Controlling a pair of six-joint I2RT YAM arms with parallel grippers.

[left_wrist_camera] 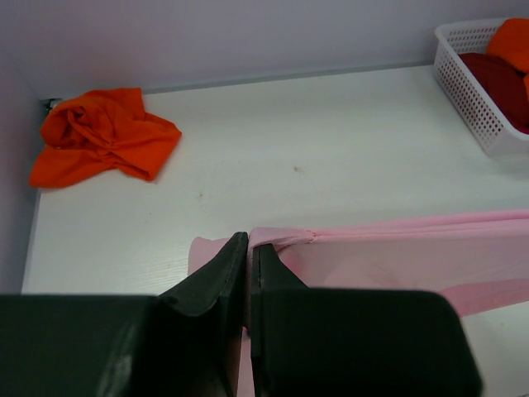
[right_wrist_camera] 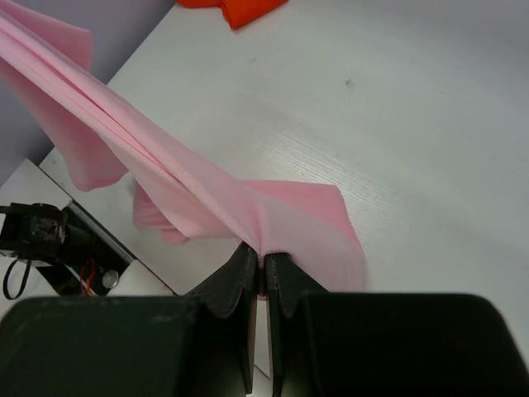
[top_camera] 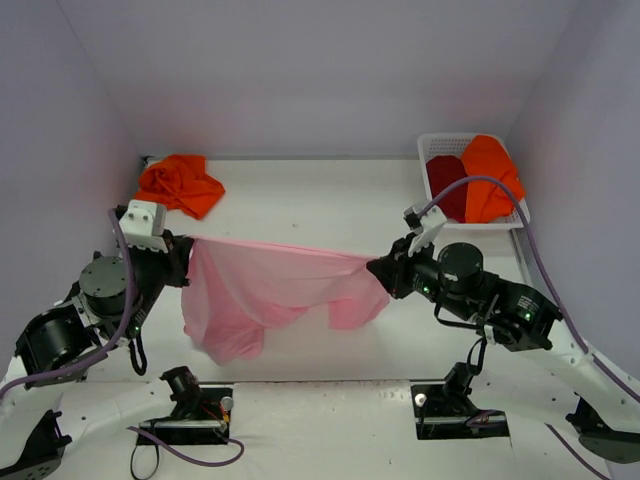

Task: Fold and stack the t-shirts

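A pink t-shirt hangs between my two grippers above the table, its upper edge pulled nearly straight and its lower part drooping in loose folds. In the left wrist view, the fingers of my left gripper are closed on one end of that taut pink edge. The other end is pinched by my right gripper, where a short flap of cloth spreads past the fingers. An orange shirt lies crumpled at the table's back left. The white basket at the back right holds a dark red cloth and an orange cloth.
Bare white table stretches between the crumpled orange shirt and the basket. Walls close in the table at the back and on both sides. Black fixtures sit along the front edge.
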